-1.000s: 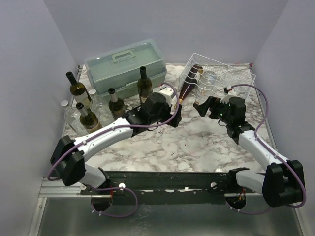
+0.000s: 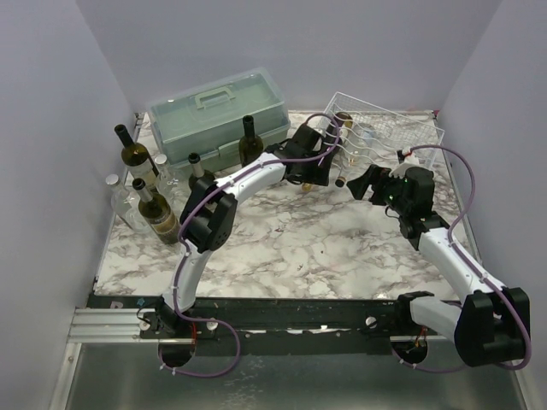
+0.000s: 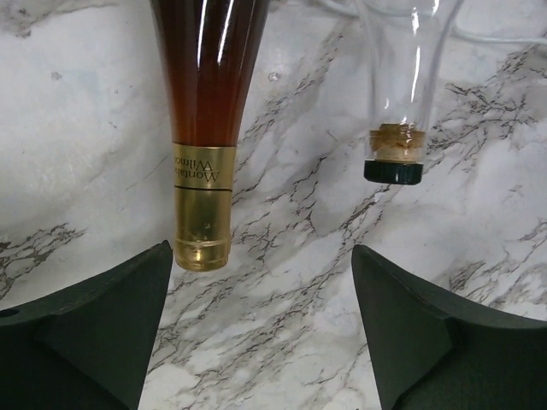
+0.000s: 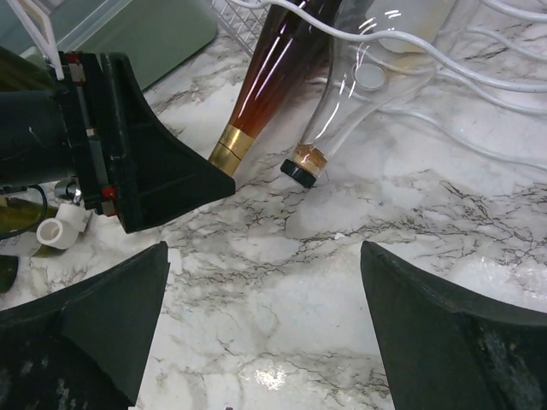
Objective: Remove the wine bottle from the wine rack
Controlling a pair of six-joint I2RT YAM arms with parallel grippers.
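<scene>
The amber bottle [image 3: 209, 85] lies in the white wire rack [image 2: 389, 120], its gold neck [image 4: 231, 149] jutting from the front. My left gripper [image 2: 312, 177] is over that neck, which sits between its parted fingers in the left wrist view [image 3: 261, 256], nearer the left one, with space around it. A clear bottle [image 4: 359, 102] with cork and dark cap lies beside it. My right gripper [image 2: 367, 184] stands open at the rack's front right, nothing between its fingers.
Several upright bottles [image 2: 152, 205] crowd the left side. A lidded plastic box [image 2: 214, 111] is at the back left. The front middle of the marble table [image 2: 291, 256] is clear.
My left gripper has moved up and right to the amber bottle's neck, its arm extending. The right arm has shifted slightly rightward and down.
</scene>
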